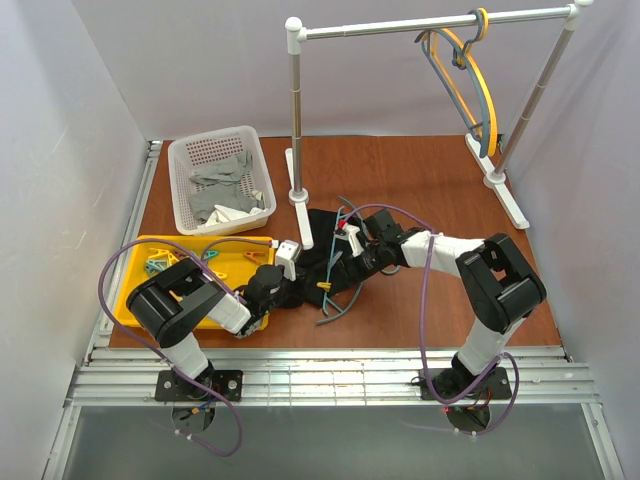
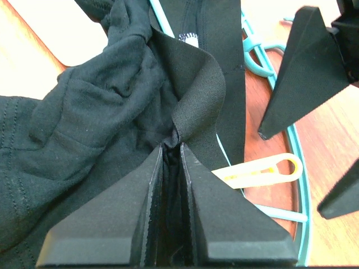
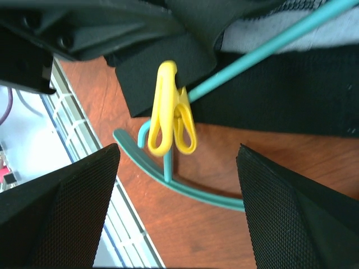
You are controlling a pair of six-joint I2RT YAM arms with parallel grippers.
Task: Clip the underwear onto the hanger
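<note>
Black underwear (image 1: 320, 230) lies bunched on the table with a blue hanger (image 1: 334, 250) lying across it. A yellow clip (image 3: 168, 112) sits on the hanger's bar at the fabric's edge. My left gripper has its fingertips close together in folds of the black cloth; whether it grips the cloth is unclear. My right gripper stands open around the yellow clip's area, its fingers apart on either side.
A yellow tray (image 1: 132, 285) of clips is at left, beneath my left arm, with a white basket (image 1: 180, 170) of clothes behind. A rack (image 1: 435, 23) with hangers stands at the back. The table's right side is clear.
</note>
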